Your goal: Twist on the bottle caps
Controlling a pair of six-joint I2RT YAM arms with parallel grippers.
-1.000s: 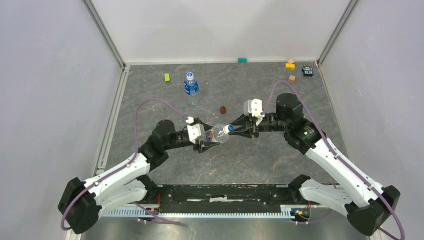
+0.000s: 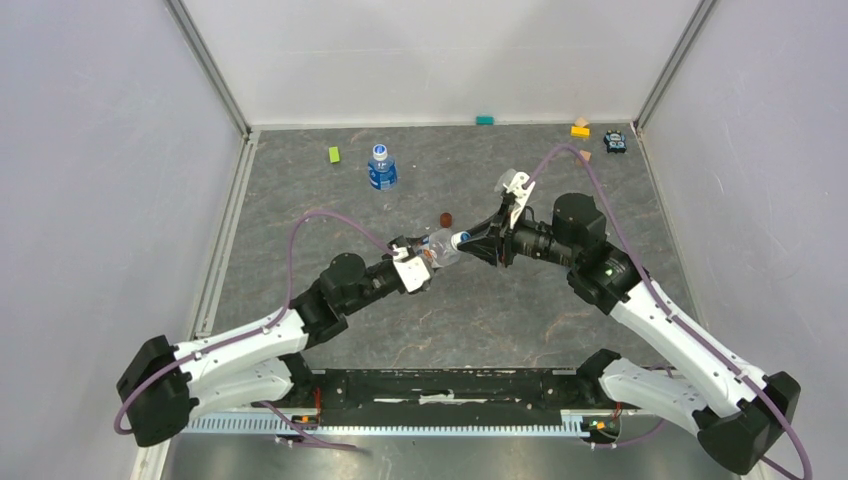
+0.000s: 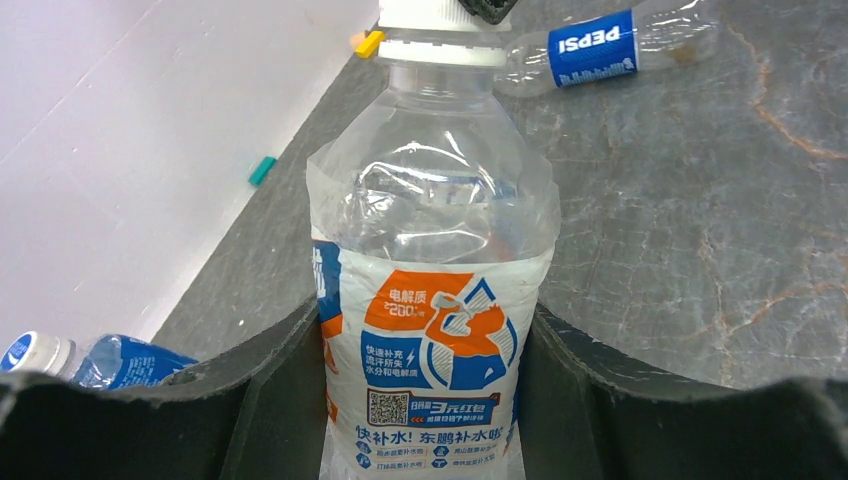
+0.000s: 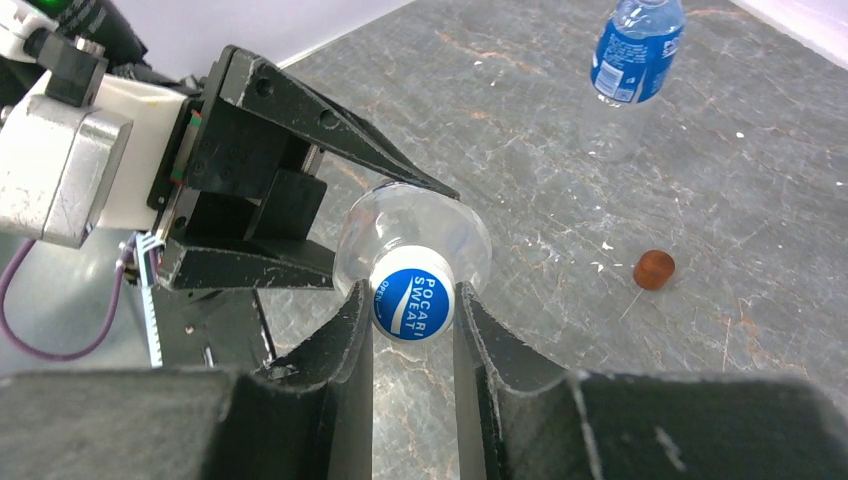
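Note:
My left gripper [image 2: 425,255] is shut on a clear bottle with an orange-and-white label [image 3: 420,360], held sideways, its neck toward my right gripper. The right gripper has its fingertips on either side of the white cap [image 4: 411,302] with blue top at that bottle's mouth; whether they grip it I cannot tell. A blue-labelled bottle [image 2: 382,170] with a white cap stands at the back left of the floor.
A brown round piece [image 4: 653,268] lies on the grey floor [image 2: 480,320]. Small blocks, yellow [image 2: 580,131], teal [image 2: 485,119] and green [image 2: 334,154], and a dark toy [image 2: 615,141] lie at the back. Walls border both sides.
The left gripper with its bottle has moved up and to the right in the top view, and the right gripper has tilted, staying at the cap.

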